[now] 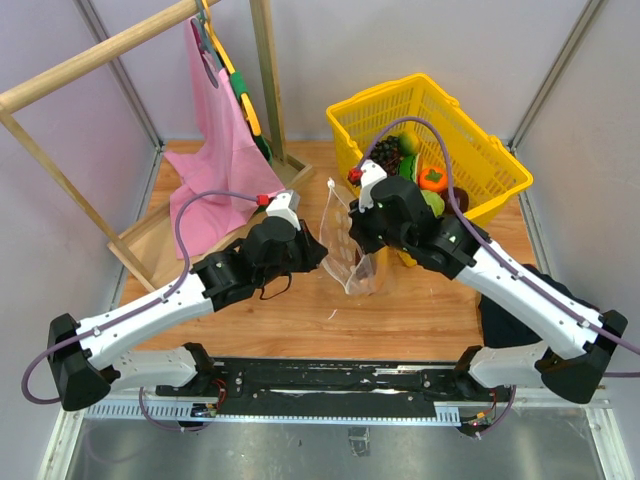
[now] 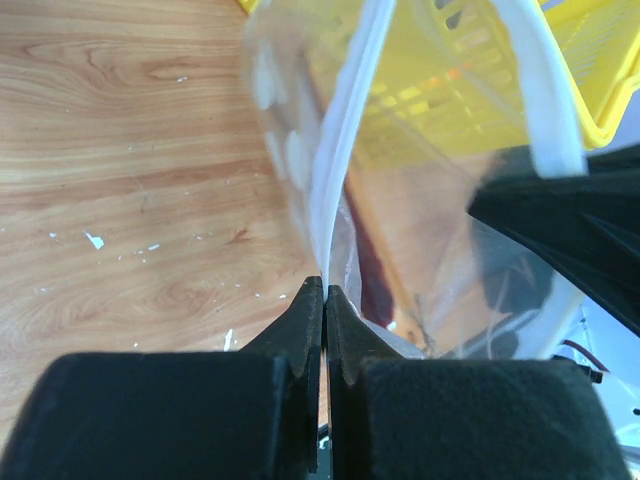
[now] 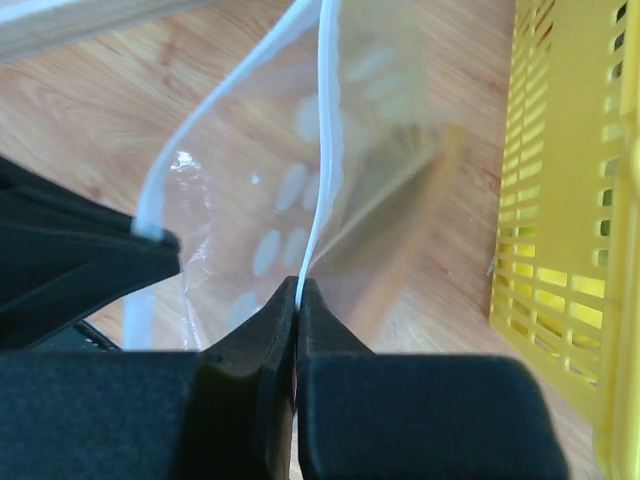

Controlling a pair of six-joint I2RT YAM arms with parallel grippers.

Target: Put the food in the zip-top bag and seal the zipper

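Observation:
A clear zip top bag hangs between my two grippers, its mouth spread apart. In the left wrist view, my left gripper is shut on one edge of the bag. My right gripper is shut on the opposite edge, whose white strip runs up from its fingertips in the right wrist view. Food, including an orange item, dark grapes and green pieces, lies in the yellow basket. A long dark-red food item shows inside the bag.
Behind the right arm stands the yellow basket, close to the bag. A wooden rack with a pink cloth fills the back left. A black cloth lies at right. The front-middle wooden tabletop is clear.

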